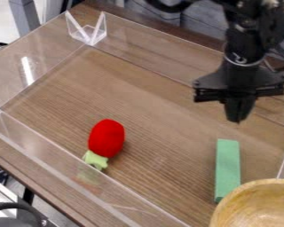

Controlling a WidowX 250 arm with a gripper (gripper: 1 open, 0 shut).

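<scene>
The black gripper (238,91) hangs over the back right of the wooden table, shut, with nothing seen between its fingers. Below it a flat green block (227,168) lies lengthwise near the right front. A red rounded object (106,137) lies left of centre, with a small light green piece (95,160) at its lower end.
A large yellow bowl (254,208) fills the bottom right corner. A clear plastic holder (88,28) stands at the back left. The middle and left of the table (97,80) are mostly bare. The table's edge runs along the lower left.
</scene>
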